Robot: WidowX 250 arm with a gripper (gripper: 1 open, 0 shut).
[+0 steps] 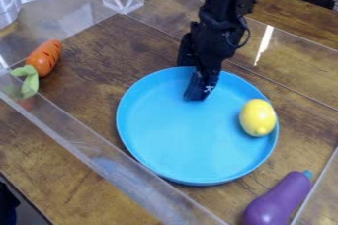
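Observation:
My black gripper [204, 71] reaches down from the top centre onto the back rim of a blue plate [172, 140]. Its lower part is dark, and its fingertips are hard to make out. A yellow lemon-like object [258, 117] lies on the right side of the plate, apart from the gripper. A carrot [42, 59] with green leaves lies at the left. A purple eggplant [275, 199] lies at the lower right, outside the plate.
A clear plastic wall [93, 160] runs along the front left, and another stands at the right. The wooden floor between the carrot and the plate is bare.

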